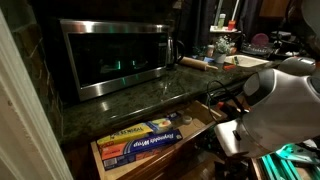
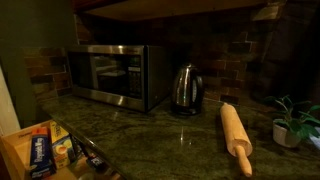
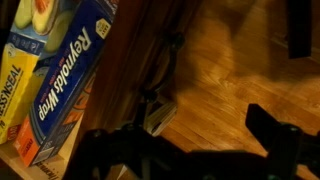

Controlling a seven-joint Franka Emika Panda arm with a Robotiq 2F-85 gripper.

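An open drawer [image 1: 108, 171] below the counter holds a blue Reynolds Wrap box [image 1: 140, 148] and a yellow box [image 1: 128, 134] beside it. In the wrist view, the Reynolds Wrap box [image 3: 75, 70] and the yellow box [image 3: 22, 75] fill the left side. My gripper is open over the wooden floor [image 3: 215, 75], to the right of the drawer, with no object visible between its fingers. From exterior view 1, the white arm [image 1: 285, 105] reaches in from the right; its dark fingers are hard to make out. Exterior view 2 does not show the gripper.
On the counter [image 2: 150, 140] stand a microwave [image 2: 125, 80], a kettle [image 2: 187, 90], a rolling pin [image 2: 235, 135] and a potted plant [image 2: 290, 130]. The counter's edge overhangs the drawer. Small items [image 2: 92, 160] lie beside the boxes inside it.
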